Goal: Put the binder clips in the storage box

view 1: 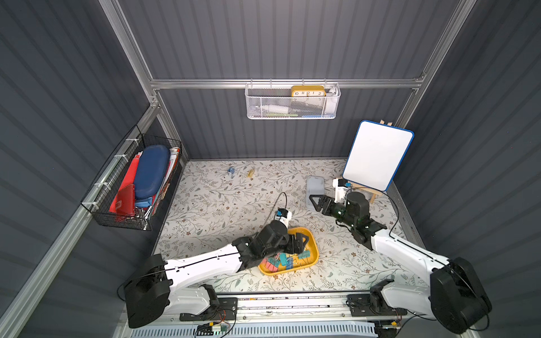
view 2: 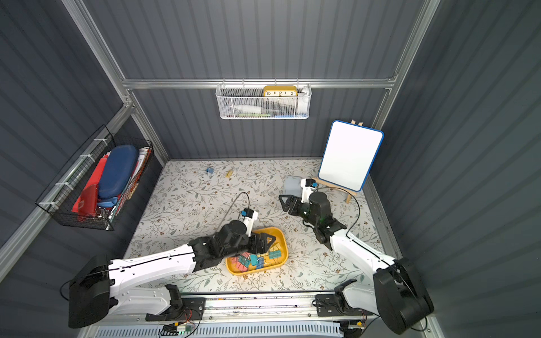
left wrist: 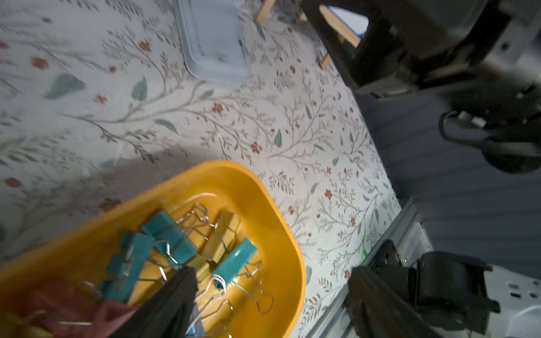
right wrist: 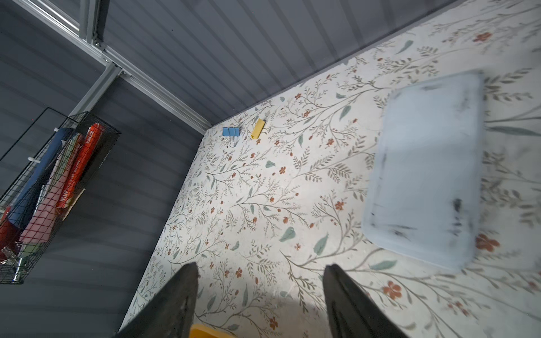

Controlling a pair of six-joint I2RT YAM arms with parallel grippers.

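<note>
The yellow storage box (view 1: 309,267) stands near the front of the table with several teal, pink, yellow and blue clips inside. Over its right part is my left gripper (view 1: 298,243), its fingers apart and nothing seen between them. A teal binder clip (left wrist: 235,262) lies in the box just past the fingertips, among yellow clips (left wrist: 221,236). At the back of the table, left of the middle, a blue clip (right wrist: 231,131) and a yellow clip (right wrist: 258,129) lie side by side. My right gripper (view 1: 316,204) hangs open and empty right of the middle, near the grey tray.
A flat grey translucent tray (right wrist: 425,169) lies at the back right, before the whiteboard (view 1: 378,155) on its easel. A wire basket (view 1: 135,214) hangs on the left wall. The left and middle of the table are clear except for the two small clips at the back.
</note>
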